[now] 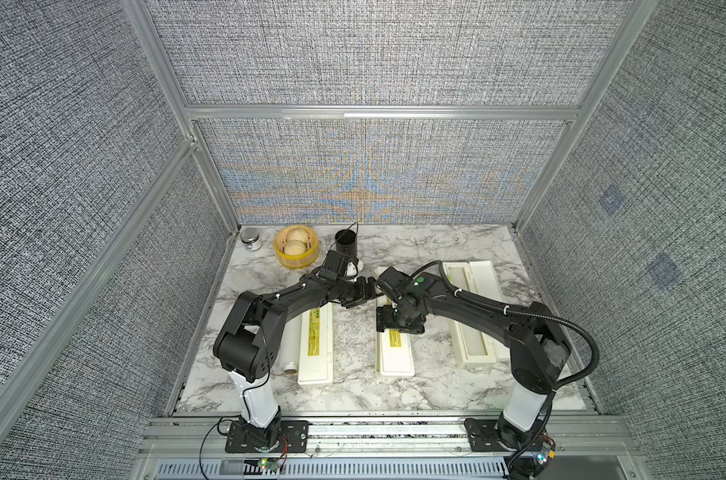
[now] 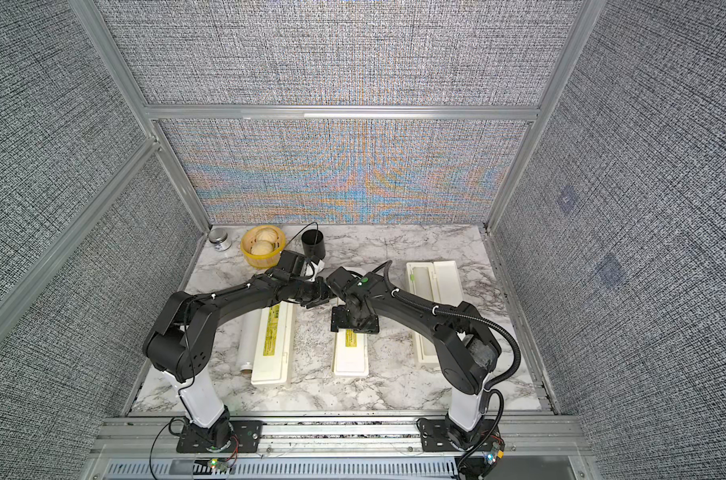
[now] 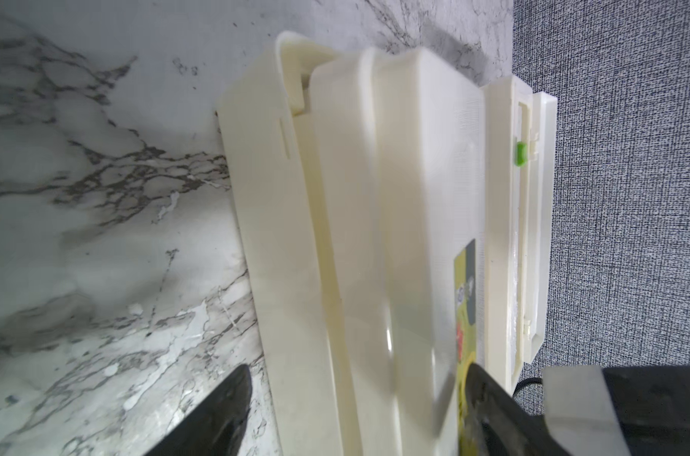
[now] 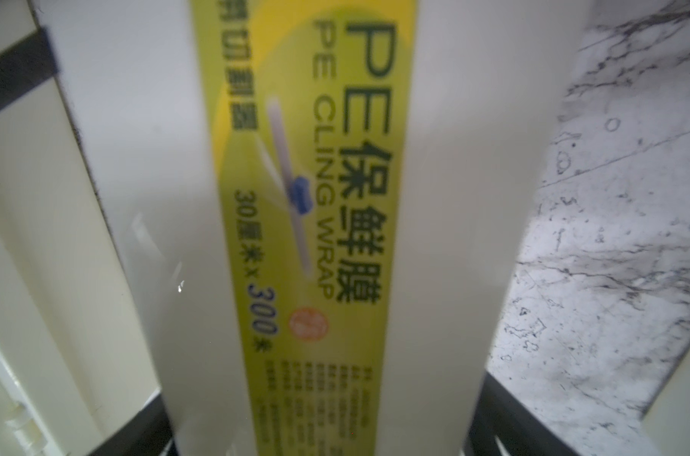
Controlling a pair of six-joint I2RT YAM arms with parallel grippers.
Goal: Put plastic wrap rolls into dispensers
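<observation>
The middle white dispenser [image 1: 395, 360] has its yellow-labelled lid [image 4: 451, 152] swung over the base. In the left wrist view a narrow gap runs along the near side between the lid and the base wall [image 3: 276, 228]. My left gripper is part open at the dispenser's far end, fingers on either side of it. The right gripper is open and straddles the lid; whether its fingers touch it cannot be told. The roll inside is hidden. At left, a plastic wrap roll [image 1: 290, 356] lies beside a closed dispenser [image 1: 315, 368].
To the right lies an open, apparently empty dispenser [image 1: 468, 336] with its lid [image 1: 484, 276] folded outward. A bun steamer [image 1: 279, 256], black cup [image 1: 346, 242] and small jar [image 1: 251, 238] stand at the back. Bare marble shows between the left and middle dispensers.
</observation>
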